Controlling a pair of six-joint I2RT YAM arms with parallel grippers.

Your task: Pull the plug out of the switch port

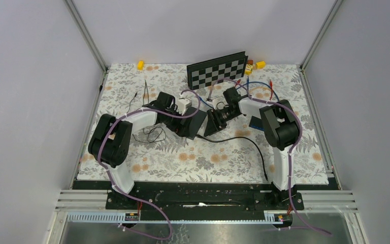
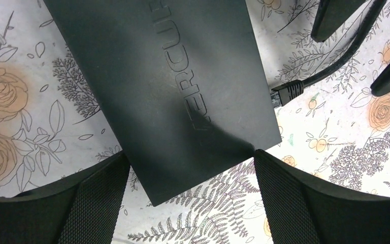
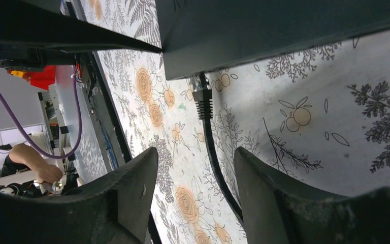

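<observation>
The dark switch box lies flat mid-table, raised lettering on top in the left wrist view. A black cable's plug sits in the port on its side; the right wrist view shows the plug entering below the box edge. My left gripper is open, its fingers over the box's near end. My right gripper is part open above the cable beside the plug, nothing gripped; its fingertips also show at the left wrist view's upper right.
A checkered board stands at the back, with yellow blocks near it. Loose cables lie left and back right. A second dark device lies under the right arm. The front of the table is mostly clear.
</observation>
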